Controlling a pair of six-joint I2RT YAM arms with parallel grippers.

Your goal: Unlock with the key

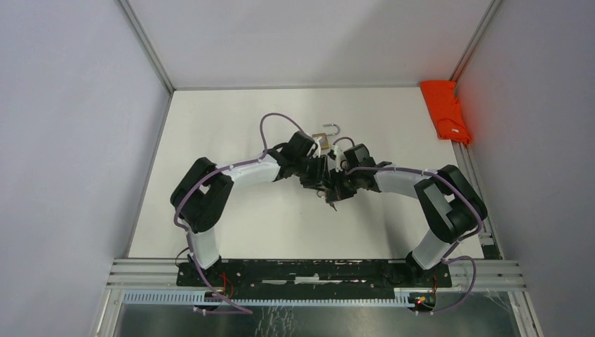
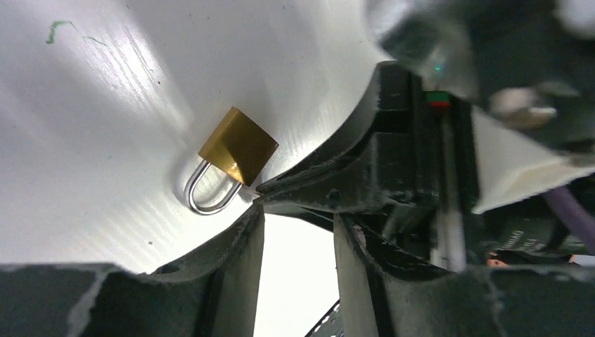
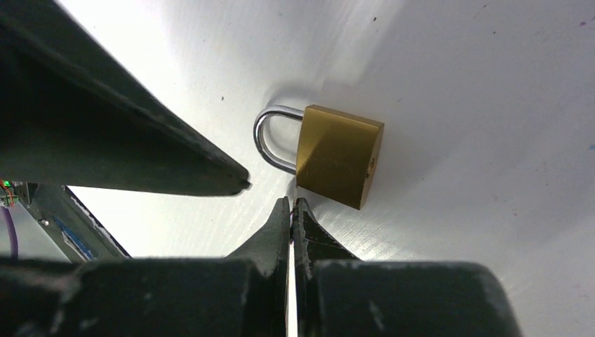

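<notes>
A brass padlock [image 3: 337, 156] with a silver shackle [image 3: 261, 137] shows over the white surface in the right wrist view, its keyhole side facing away from my right gripper. The same padlock [image 2: 238, 147] shows in the left wrist view. My right gripper is shut, its tips close to the padlock's edge. A thin pale sliver [image 2: 249, 190] shows near those tips, and I cannot tell whether it is a key. My left gripper stands part open with nothing between its fingers. In the top view both grippers meet near the middle, hiding most of what lies between.
A brass block [image 1: 321, 141] and a silver hook-shaped piece [image 1: 332, 130] lie behind the grippers. An orange-red cloth [image 1: 447, 111] hangs over the back right corner. Free tabletop [image 1: 217, 123] stretches out on the left. The two grippers crowd each other.
</notes>
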